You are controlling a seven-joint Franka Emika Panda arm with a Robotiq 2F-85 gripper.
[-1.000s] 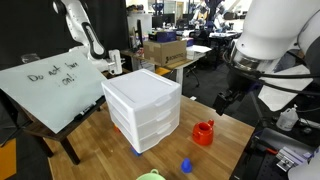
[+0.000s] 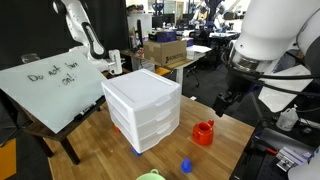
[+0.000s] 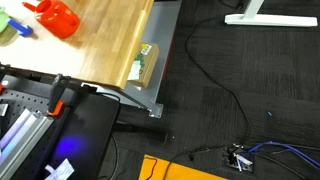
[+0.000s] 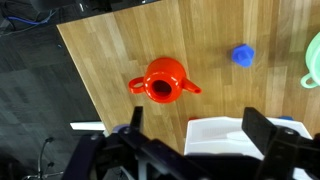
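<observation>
A red teapot-like vessel (image 4: pixel 165 80) stands on the wooden table; the wrist view looks down on its round opening, with a stub on either side. It also shows as a red vessel (image 2: pixel 203 133) near the table's right edge in exterior view 1, and at the upper left in exterior view 2 as a red pot (image 3: pixel 57 18). My gripper is open, its two dark fingers wide apart at the bottom of the wrist view. Nothing is between them, and the red vessel lies apart from them.
A small blue object (image 4: pixel 242 55) and a green cup (image 4: pixel 314 62) lie to one side of the red vessel. A white drawer unit (image 2: pixel 145 103) stands farther back on the table. Bare wood (image 4: pixel 112 50) surrounds the vessel; the table edge is close by.
</observation>
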